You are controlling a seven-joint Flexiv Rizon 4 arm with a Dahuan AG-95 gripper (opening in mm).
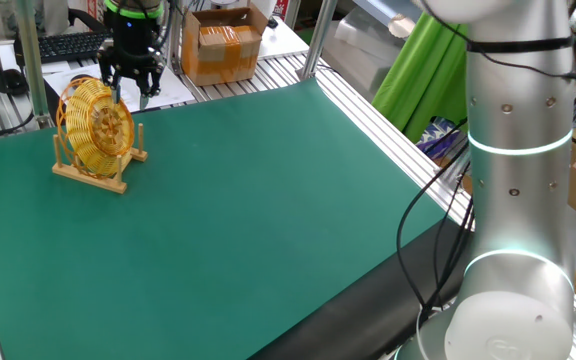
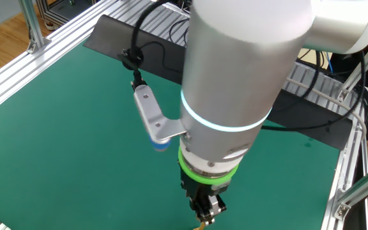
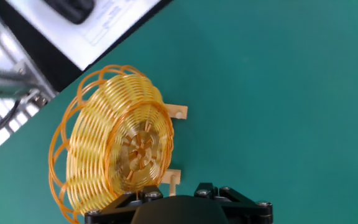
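A yellow wicker basket (image 1: 98,128) with an orange looped rim stands on its side in a wooden rack (image 1: 90,178) with upright pegs, at the far left of the green table. Seen from above in the wrist view, the basket (image 3: 120,140) hides most of the rack (image 3: 177,112). My gripper (image 1: 130,98) points down at the basket's upper right edge, its fingers apart. One finger overlaps the basket in that view; whether it touches cannot be told. In exterior view 2 only a yellow sliver of basket (image 2: 200,226) shows beneath the gripper (image 2: 211,218).
Open green tabletop (image 1: 238,220) extends to the right of the rack and in front of it. Beyond the back edge stand a cardboard box (image 1: 222,45), a keyboard (image 1: 60,47) and a metal frame post (image 1: 30,60), the post close behind the basket.
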